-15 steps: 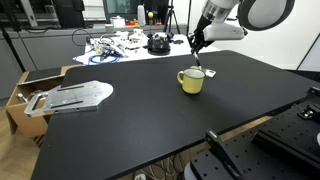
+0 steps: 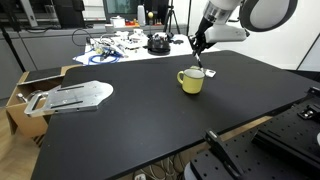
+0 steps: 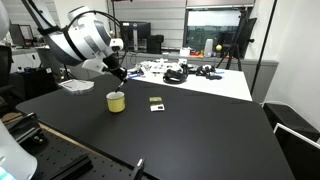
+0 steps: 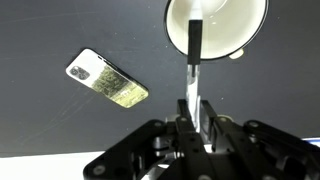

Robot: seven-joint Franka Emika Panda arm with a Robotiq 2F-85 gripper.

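A yellow mug [image 2: 190,84] stands upright on the dark table, and the wrist view looks down into its white inside [image 4: 228,30]. My gripper is shut on a slim stick-like object [image 4: 194,45], pale with a black band, perhaps a pen or marker. Its far end reaches over the mug's opening in the wrist view. From the side, the gripper [image 2: 194,45] is above the mug, with the thin object pointing down at the opening. Whether its tip touches the mug's inside, I cannot tell.
Beside the mug lies a phone [image 4: 107,77] with a picture on its case. A flat silvery tray [image 2: 80,96] rests at the table's left. Cables and gear clutter the area behind the table. Much of the tabletop [image 3: 215,130] is bare.
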